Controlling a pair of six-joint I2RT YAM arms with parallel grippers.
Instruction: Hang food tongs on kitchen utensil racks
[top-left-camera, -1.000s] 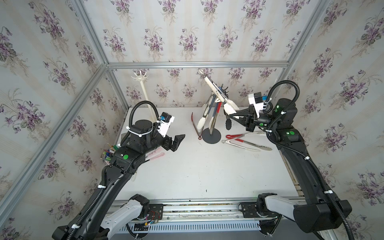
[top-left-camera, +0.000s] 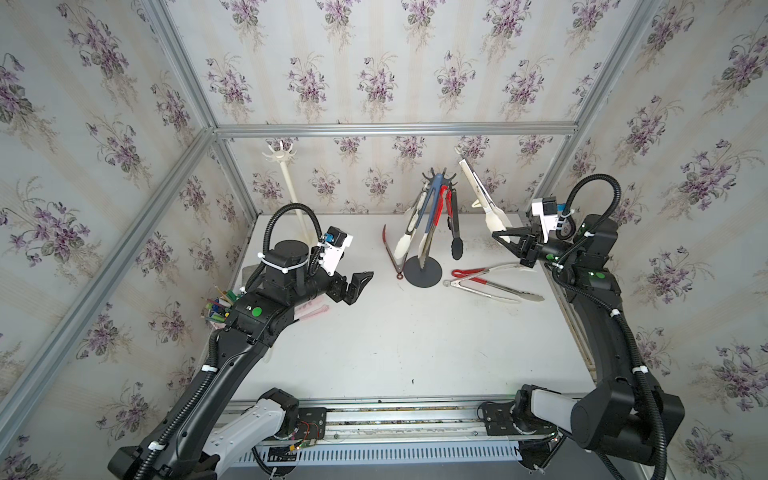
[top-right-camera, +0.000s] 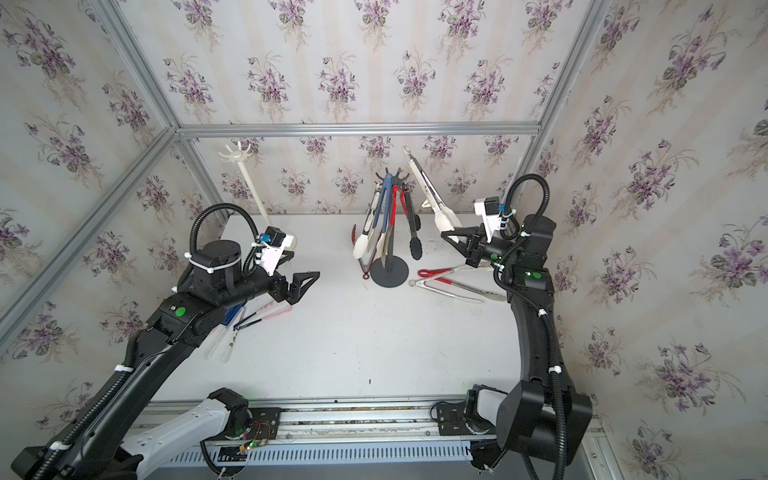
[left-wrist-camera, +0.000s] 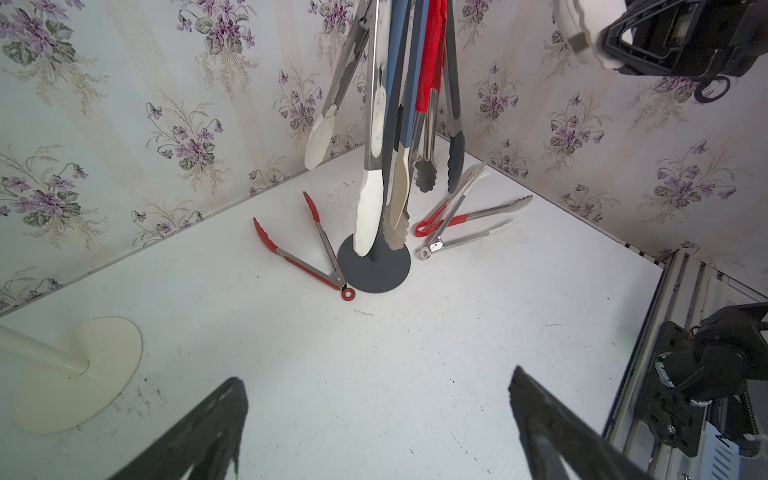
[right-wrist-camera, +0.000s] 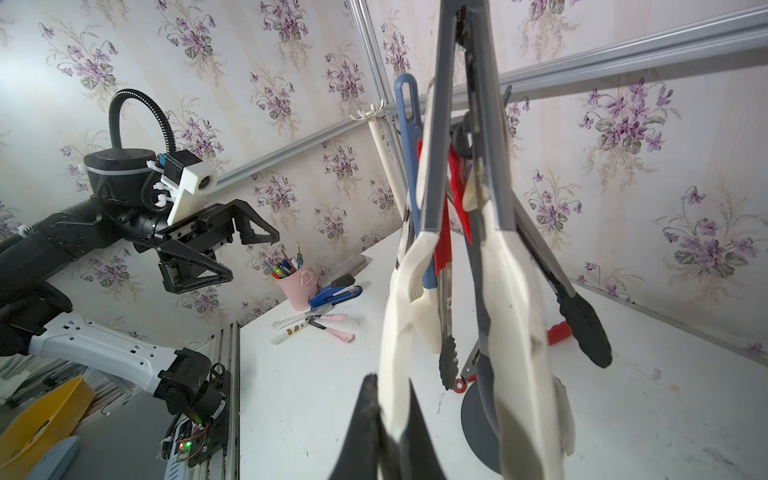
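Observation:
Cream-tipped tongs (top-left-camera: 483, 190) tilt up in the air to the right of the dark utensil rack (top-left-camera: 422, 276). My right gripper (top-left-camera: 499, 235) is shut on the cream head at their lower end; in the right wrist view one cream arm of the tongs (right-wrist-camera: 397, 344) runs down between the fingers. The loop end points up and left, apart from the rack. On the rack hang several tongs, among them blue (left-wrist-camera: 396, 80) and red ones (left-wrist-camera: 429, 56). Left of the rack, my left gripper (top-left-camera: 361, 288) stands open and empty above the table.
Red-tipped tongs (left-wrist-camera: 312, 268) lie left of the rack base; two more pairs, one with a red handle (top-left-camera: 472, 273), lie right of it. A cream stand (left-wrist-camera: 76, 376) rises at back left. Pens and a pink cup (right-wrist-camera: 297, 286) sit at far left. The front table is clear.
My right gripper has moved right and slightly down with the cream-tipped tongs, from in front of the rack to its right side. The left arm has barely moved.

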